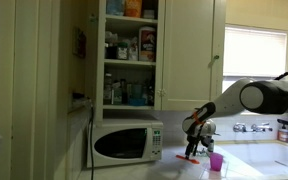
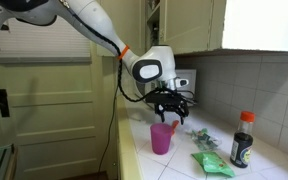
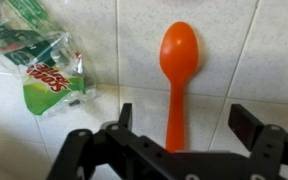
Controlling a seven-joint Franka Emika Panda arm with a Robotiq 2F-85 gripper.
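Note:
An orange spoon [image 3: 177, 85] lies flat on the white tiled counter, its bowl pointing away from my gripper in the wrist view. My gripper stands open above it, one finger on each side of the handle, with nothing held. The handle's lower end passes out of sight behind the gripper body. In exterior view 2 the gripper [image 2: 174, 112] hangs over the counter just behind a pink cup [image 2: 161, 138], and the spoon [image 2: 174, 127] shows partly beside the cup. From exterior view 1, the spoon [image 1: 187, 159] lies under the gripper [image 1: 191, 154].
A clear and green snack packet [image 3: 52, 75] lies left of the spoon in the wrist view. A dark sauce bottle [image 2: 242, 140] with a red cap and a green packet [image 2: 212, 164] stand to the right. Behind is a white microwave [image 1: 127, 142].

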